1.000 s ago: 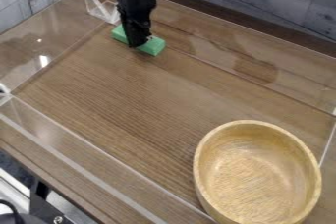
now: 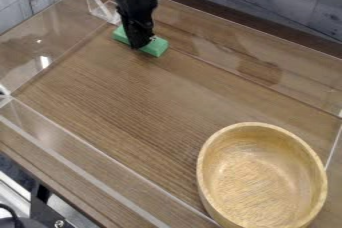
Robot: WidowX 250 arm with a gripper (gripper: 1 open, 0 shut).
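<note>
The black gripper (image 2: 138, 34) hangs down at the top middle of the camera view, its tip on or just over a small green object (image 2: 152, 46) lying on the wooden table. Whether the fingers are open or shut on the green object is too small to tell. A triangular clear plastic piece (image 2: 107, 8) is just left of the arm.
A large round tan bowl (image 2: 262, 132) fills the lower right. The wooden table (image 2: 120, 112) is clear across the middle and left, with its edges at the left and back. Dark items at the lower left edge are unclear.
The arm and gripper have shifted very slightly; the green object stays in about the same place.
</note>
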